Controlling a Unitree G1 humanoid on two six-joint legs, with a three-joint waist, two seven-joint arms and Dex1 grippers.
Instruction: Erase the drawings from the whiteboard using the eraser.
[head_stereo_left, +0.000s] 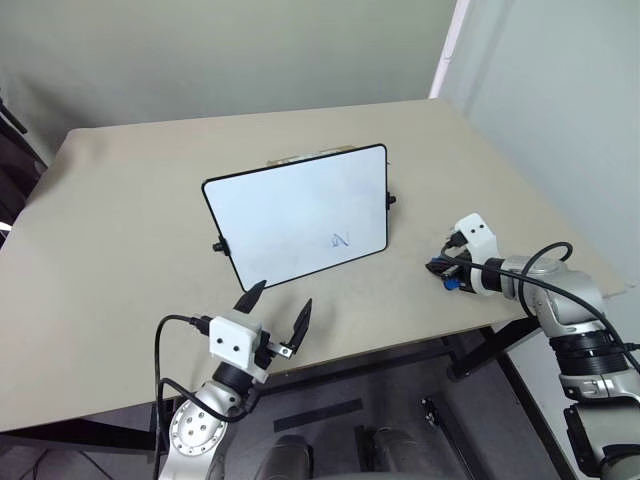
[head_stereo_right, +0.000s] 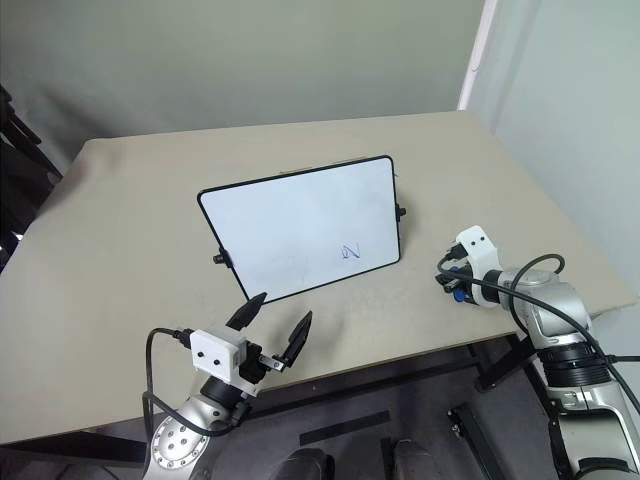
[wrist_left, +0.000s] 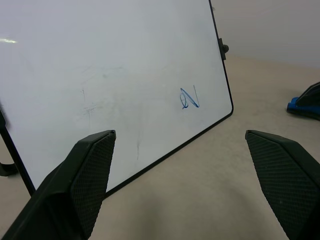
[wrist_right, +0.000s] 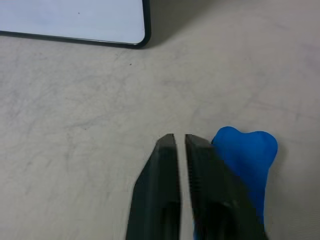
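A tilted whiteboard (head_stereo_left: 300, 210) stands mid-table, with a small blue scribble (wrist_left: 189, 98) near its lower right corner. To the right of the board lies the blue eraser (wrist_right: 245, 155) on the table, partly covered by my right gripper. That gripper's fingers are nearly together, with only a thin strip of bare table showing between them. The eraser sits beside and beneath the right-hand finger (wrist_right: 212, 185), not between the two. In front of the board my left gripper (head_stereo_left: 283, 293) is spread wide and empty, its fingers (wrist_left: 92, 175) framing bare table and the board's lower edge.
Black side knobs (head_stereo_left: 221, 246) stick out from the board's frame. Faint grey marks (wrist_left: 89, 109) show on its left part. Bare table (head_stereo_left: 110, 260) stretches left of the board, and the table's front edge runs just under both arms.
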